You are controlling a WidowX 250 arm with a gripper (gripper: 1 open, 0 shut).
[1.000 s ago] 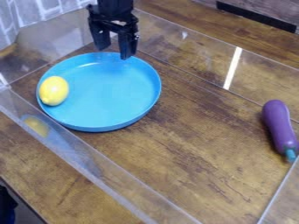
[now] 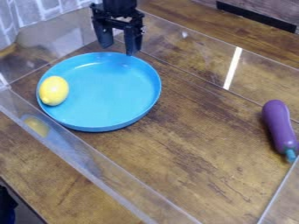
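Observation:
The black gripper (image 2: 118, 35) is at the top, just behind the rim of a blue plate (image 2: 105, 92), open with its two fingers apart and nothing visible between them. A yellow egg-shaped object (image 2: 52, 90) lies on the left part of the plate. A purple eggplant (image 2: 278, 124) with a green stem end lies at the right edge of the view, apart from the plate and the gripper.
Clear walls enclose the wooden work surface (image 2: 187, 166), including a slanted one along the lower left. The middle and lower middle of the surface are free.
The gripper has moved slightly upward in the view, away from the plate. The plate, yellow object and eggplant look unmoved.

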